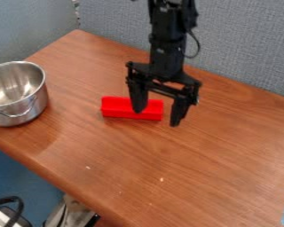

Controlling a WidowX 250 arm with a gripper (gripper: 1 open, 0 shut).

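Note:
A red rectangular block [118,108] lies on the wooden table near its middle. My black gripper [158,111] is lowered over it, fingers open wide, with the left finger just over the block and the right finger beside its right end. A steel pot [17,97] with handles stands at the table's left edge.
The wooden table [192,168] is bare in front and to the right. Grey fabric partitions stand along the back and left. Below the left edge, cables and equipment show at the bottom left.

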